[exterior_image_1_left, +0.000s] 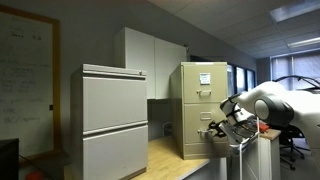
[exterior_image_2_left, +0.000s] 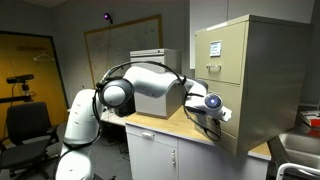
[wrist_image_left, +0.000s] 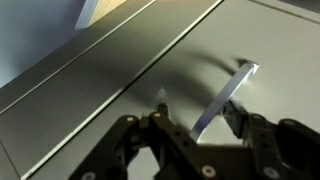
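A tan filing cabinet (exterior_image_1_left: 204, 82) stands on the counter, its drawers looking closed. My gripper (exterior_image_1_left: 212, 130) is at the front of a lower drawer, close to that drawer's handle. In the wrist view the silver handle (wrist_image_left: 226, 92) runs slantwise across the drawer front. My gripper is partly open there, with one dark finger on either side of the handle's lower stretch. The right finger (wrist_image_left: 237, 116) overlaps the handle and seems close to it or touching; contact is not clear. In exterior view 2 the arm's wrist (exterior_image_2_left: 212, 102) hides most of the gripper.
A grey two-drawer cabinet (exterior_image_1_left: 112, 120) stands on the same wooden counter (exterior_image_1_left: 172, 160), apart from the tan one, with bare counter between. Behind hangs a white wall cupboard (exterior_image_1_left: 150, 62). A sink (exterior_image_2_left: 300, 152) lies beside the tan cabinet in exterior view 2.
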